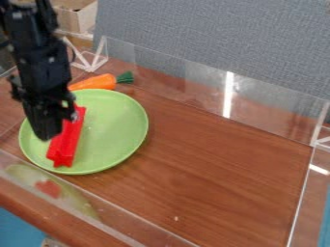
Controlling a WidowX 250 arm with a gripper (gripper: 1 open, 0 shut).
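Observation:
A red bar-shaped object [68, 145] lies lengthwise on the left part of a green plate [119, 130] at the left of the wooden surface. My black gripper [46, 125] hangs over the plate's left side, just left of and above the red object's upper part. It looks shut, with nothing visible between its fingers.
An orange carrot [93, 83] with a green top lies behind the plate. Clear low walls edge the wooden surface [219, 174], whose middle and right are empty. A cardboard box [71, 14] stands outside at the back left.

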